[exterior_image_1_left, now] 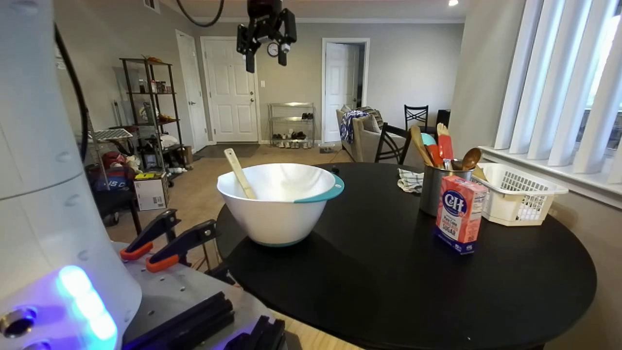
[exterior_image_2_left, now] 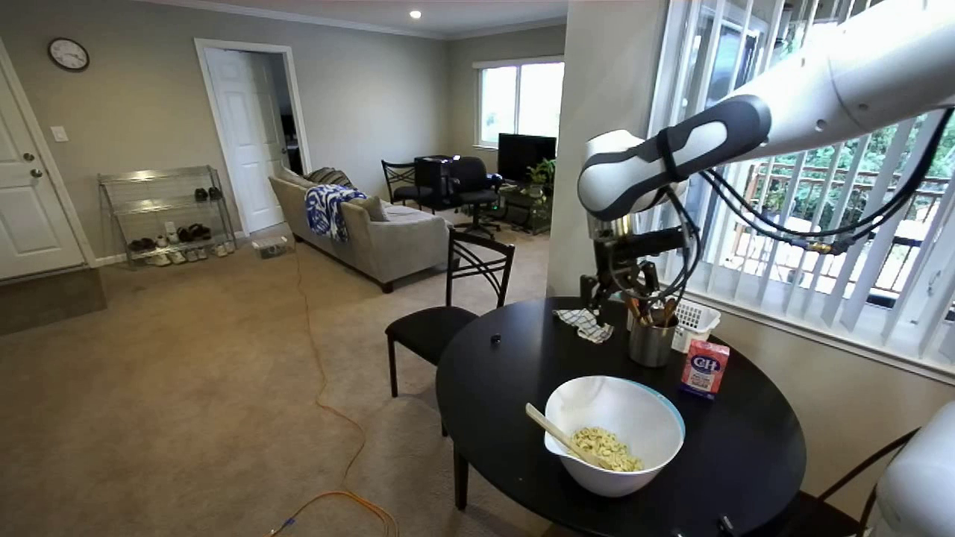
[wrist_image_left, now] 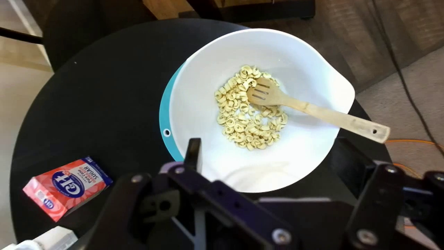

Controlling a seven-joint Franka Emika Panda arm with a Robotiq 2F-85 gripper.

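Observation:
A white mixing bowl (exterior_image_1_left: 274,218) with a teal rim handle stands on the round black table. Curled pasta (wrist_image_left: 245,118) covers part of its bottom. The slotted head of a wooden spoon (wrist_image_left: 329,114) rests in the pasta, while its handle leans out over the spout side. High above the table, my gripper (exterior_image_1_left: 266,61) is open and empty, its fingers spread well apart. From the wrist view, the bowl's near part lies between and beyond the fingers, and the spoon handle's end reaches past the right finger.
A pink sugar box (exterior_image_1_left: 458,213) stands upright on the table, beside a metal utensil holder (exterior_image_2_left: 650,344) and a white basket (exterior_image_1_left: 519,201). A checkered cloth (exterior_image_2_left: 586,324) lies toward the back. The table's front right is clear.

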